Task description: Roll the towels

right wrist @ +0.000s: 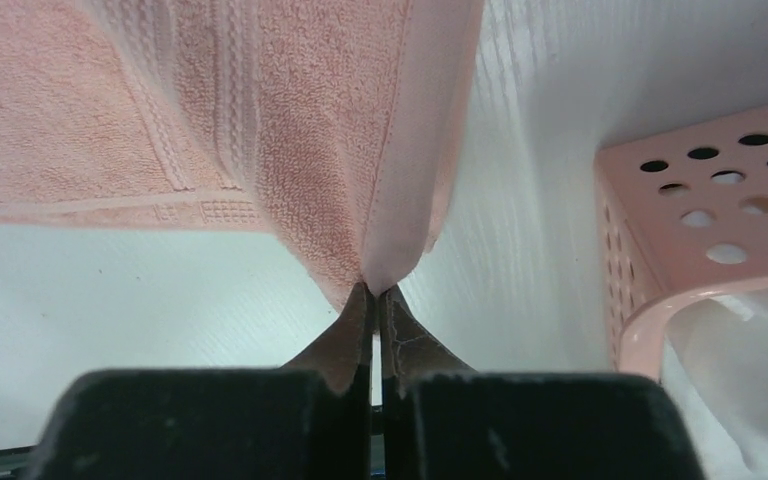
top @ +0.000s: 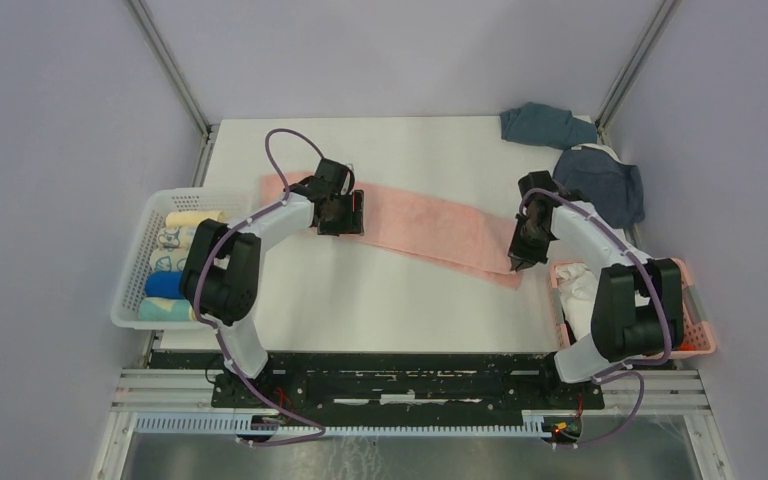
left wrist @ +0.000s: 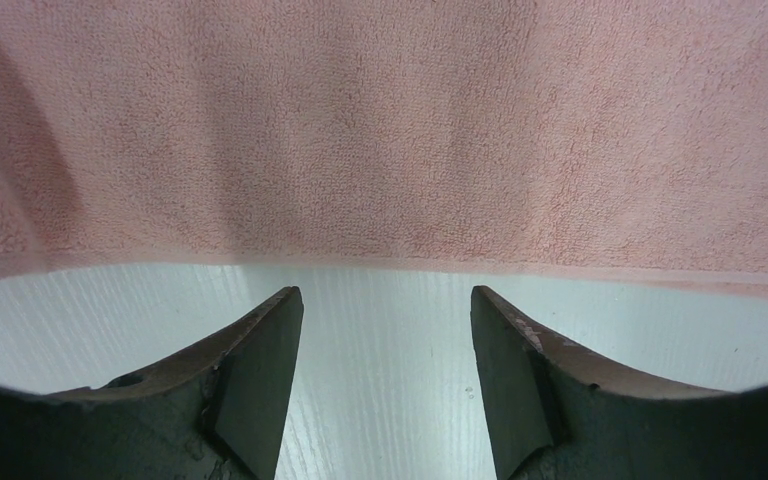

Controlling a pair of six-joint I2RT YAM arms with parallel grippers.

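Observation:
A long pink towel [top: 430,225] lies diagonally across the white table, its right end partly folded and lifted. My right gripper [top: 520,266] is shut on the corner of that end; in the right wrist view its fingertips [right wrist: 360,310] pinch the hemmed band, with the towel bunched above them. My left gripper [top: 342,222] hovers over the towel's left part, open, its fingers [left wrist: 240,370] at the near edge with bare table between them.
A white basket of rolled towels [top: 130,280] stands left, a pink basket with white cloths [top: 693,330] at front right, close beside the right gripper. Dark folded towels [top: 545,125] lie back right. The near middle of the table is clear.

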